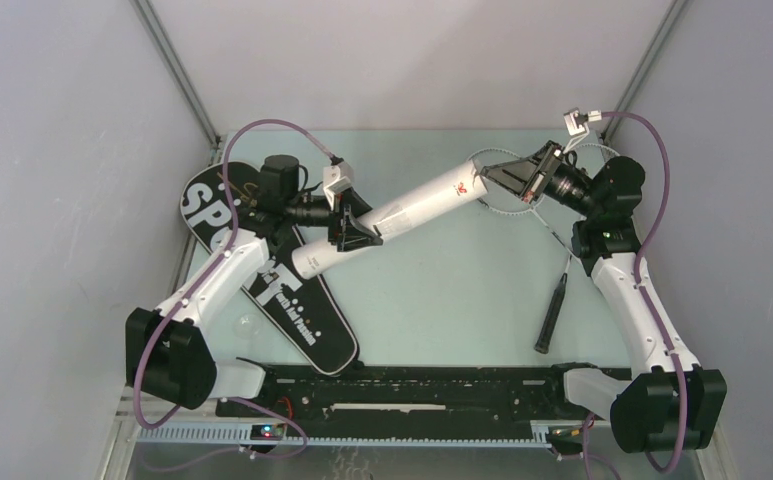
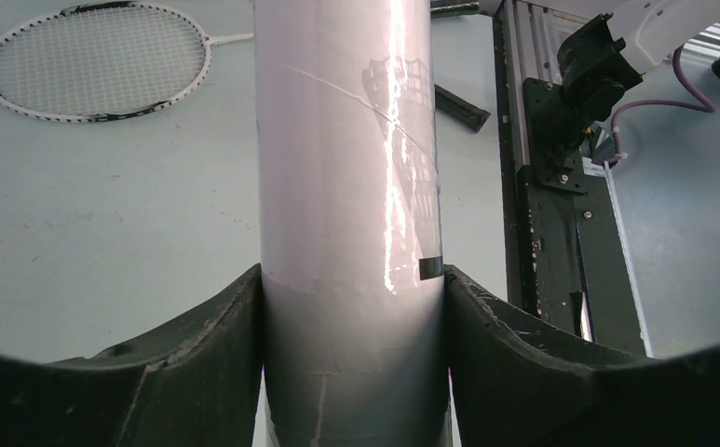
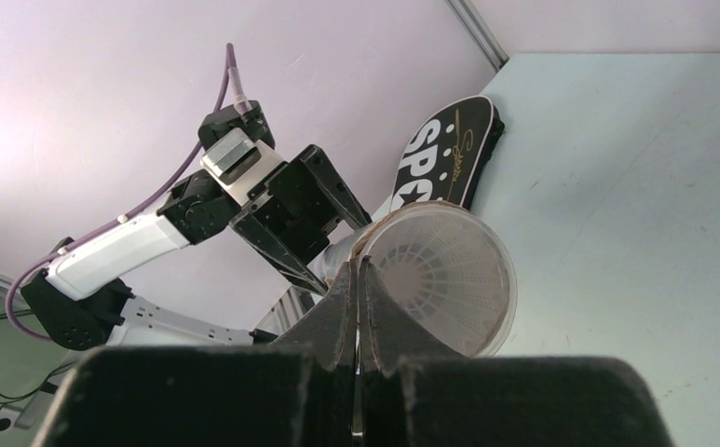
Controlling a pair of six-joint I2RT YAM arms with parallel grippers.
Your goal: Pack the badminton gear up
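A long white shuttlecock tube [image 1: 422,207] hangs aslant above the table, with my left gripper shut around its body. Its right-hand end [image 3: 449,270] faces the right wrist camera, where a netted shuttlecock skirt [image 3: 414,279] shows inside; whether a lid covers it I cannot tell. At the rim of that end, my right gripper is shut with its tips together. Beneath the left arm lies a black racket bag [image 1: 307,315] with white lettering. Two rackets lie at the right; one strung head shows fully in the left wrist view.
A clear round piece [image 1: 245,327] rests on the table near the left front. One black racket handle [image 1: 551,315] points toward the front edge at the right. The middle of the table [image 1: 442,310] is bare.
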